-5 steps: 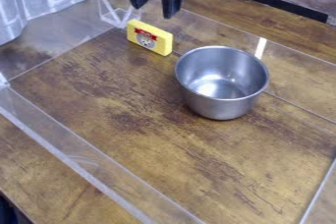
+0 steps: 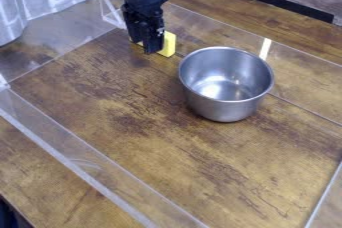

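My dark gripper (image 2: 144,34) reaches down from the top centre over a small yellow box (image 2: 168,44), hiding most of it. The box lies on the wooden surface left of a steel bowl (image 2: 225,82). Whether the fingers are open or closed on the box does not show clearly.
The wooden table (image 2: 134,152) is clear in front and to the left. Clear plastic edging runs along its left and right. A white curtain (image 2: 40,12) hangs at the back left.
The gripper has come down from above the yellow box to its level, now covering most of it. The bowl stands where it was.
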